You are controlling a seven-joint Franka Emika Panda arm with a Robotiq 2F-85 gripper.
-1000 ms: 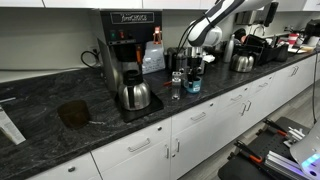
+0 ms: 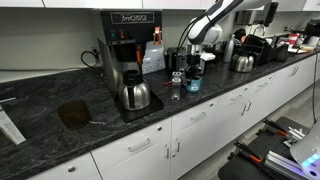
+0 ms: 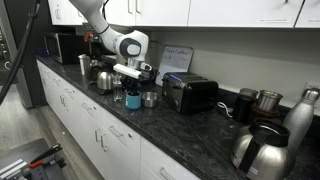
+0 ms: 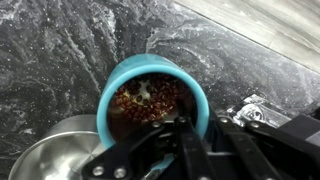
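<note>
A blue cup stands on the dark counter, seen from above in the wrist view with reddish-brown beans inside. My gripper is shut and overlaps the near side of the cup's rim; whether the thin rim lies between its fingers is hidden. In exterior view 1 the gripper hangs right over the cup. From the other side, exterior view 2 shows the same blue cup below the white arm.
A metal bowl stands close beside the cup. Around it are a clear glass container and a black toaster. The coffee maker with its steel carafe stands farther along. Counter edge lies close to the cup.
</note>
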